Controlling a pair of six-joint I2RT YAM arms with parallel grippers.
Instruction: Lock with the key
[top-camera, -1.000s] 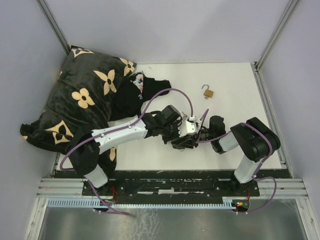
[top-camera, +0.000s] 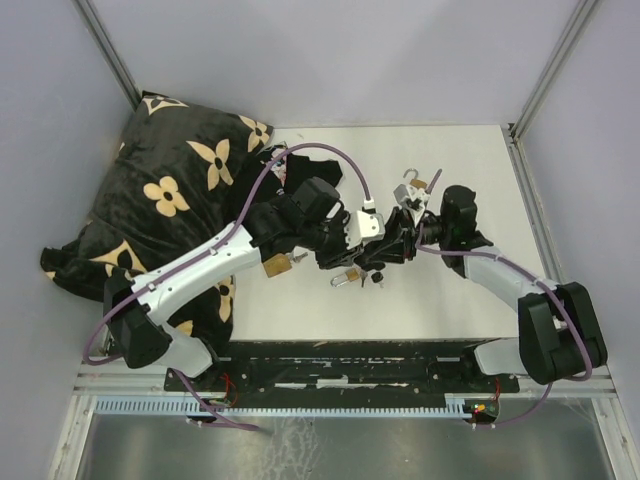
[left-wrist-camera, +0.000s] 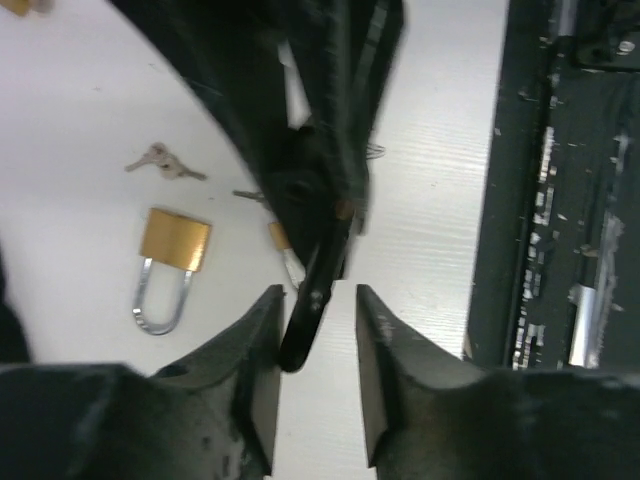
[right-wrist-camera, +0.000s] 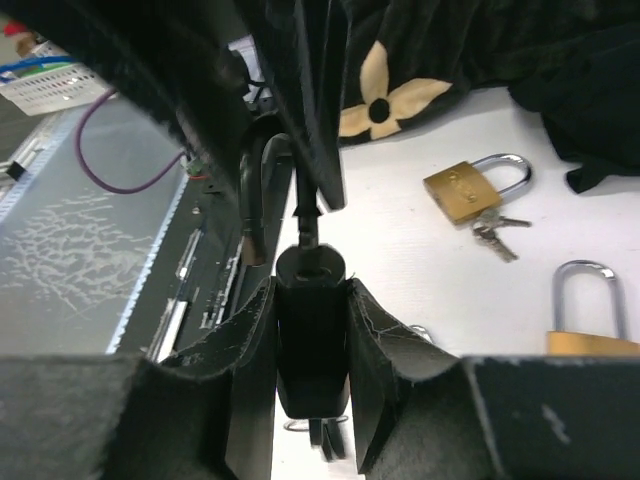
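My two grippers meet over the middle of the white board. In the left wrist view my left gripper is open, its fingers apart. The glossy black shackle of a padlock reaches down from the other arm's fingers, its tip beside one left finger. In the right wrist view my right gripper has the padlock's rounded black body clamped (right-wrist-camera: 312, 345) between its fingers. Brass padlocks (right-wrist-camera: 468, 193) lie on the board, and small silver keys (right-wrist-camera: 494, 234) lie beside one. Part of another padlock (left-wrist-camera: 278, 236) shows behind the grippers.
A dark, flower-patterned cushion (top-camera: 160, 180) and a black cloth (top-camera: 318, 172) crowd the left side. One padlock (top-camera: 418, 183) lies at the left, near the left arm. The board (top-camera: 300, 315) is clear towards its front edge.
The right gripper has shifted right and farther back, uncovering small dark items on the board. Both arms' elbows have moved towards the front, and the right arm has swung outwards.
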